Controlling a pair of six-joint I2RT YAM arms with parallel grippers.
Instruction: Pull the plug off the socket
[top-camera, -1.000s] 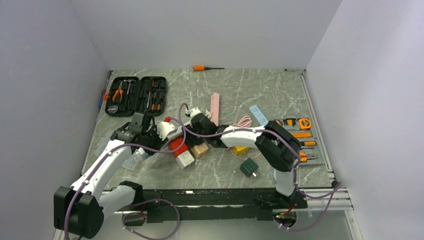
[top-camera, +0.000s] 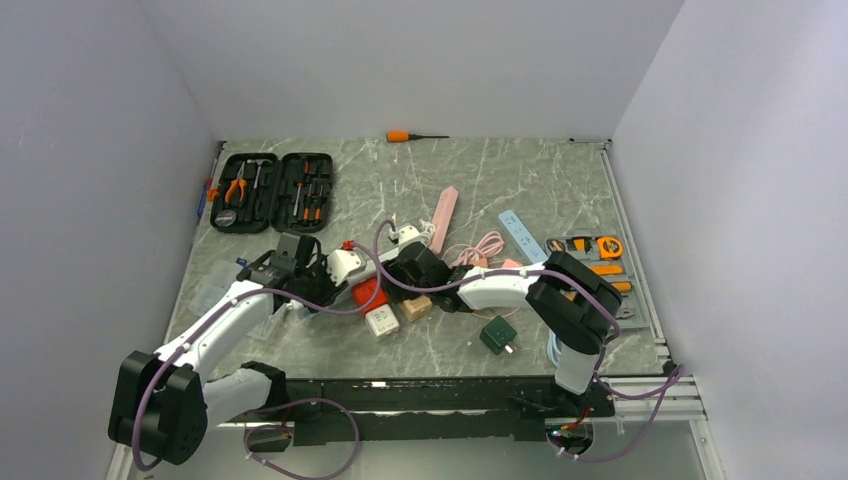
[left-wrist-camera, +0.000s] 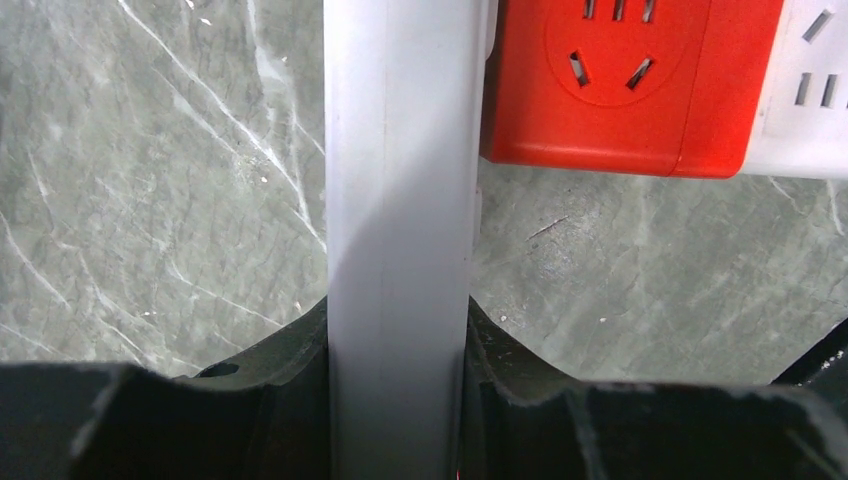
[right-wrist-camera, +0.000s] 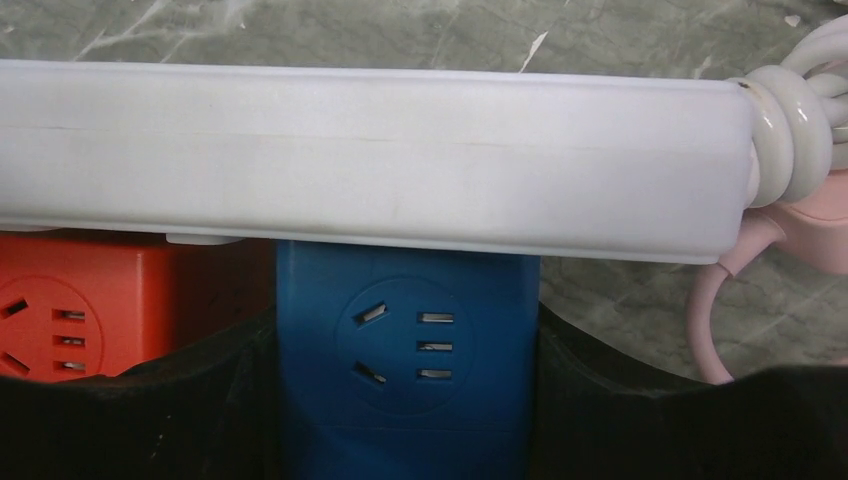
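Observation:
A long white power strip (left-wrist-camera: 405, 120) runs lengthwise between the fingers of my left gripper, which is shut on it. In the right wrist view my right gripper is shut on the sides of a blue plug (right-wrist-camera: 405, 345). The blue plug's top edge lies against the strip's long side, with no gap showing between them. A red plug (top-camera: 369, 294) sits beside the blue one along the same side, and a white plug (top-camera: 382, 320) adjoins its outer end. The prongs are hidden.
A tan block (top-camera: 414, 307) is near the right gripper. A green plug (top-camera: 498, 335) lies at front right. A pink strip (top-camera: 444, 216) and pink cord (top-camera: 488, 245) are behind the right arm. Tool cases (top-camera: 302, 193) stand back left; the back middle is open.
Both grippers have shifted right, with the strip and the red, white and tan pieces. The pink strip has tilted rightward. A yellow block seen about a second ago is now covered by my right arm.

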